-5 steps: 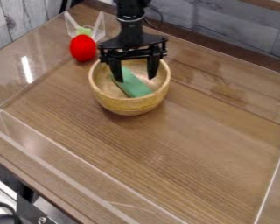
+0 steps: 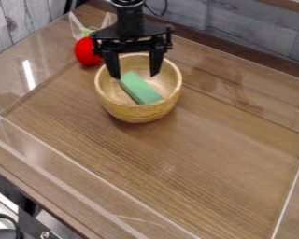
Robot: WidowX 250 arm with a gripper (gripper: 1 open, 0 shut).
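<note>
The black gripper [image 2: 130, 45] is open above the back of a yellow bowl [image 2: 137, 108]. In the bowl lies a green oblong object [image 2: 138, 87], with nothing seen between the fingers. A red round object [image 2: 85, 52] lies on the table just left of the gripper.
The wooden table [image 2: 152, 177] is clear at the front and right. A white wall edge runs along the back left, and a dark cable lies at the bottom left corner.
The gripper has moved up and slightly left, away from the green object, and its fingers appear farther apart.
</note>
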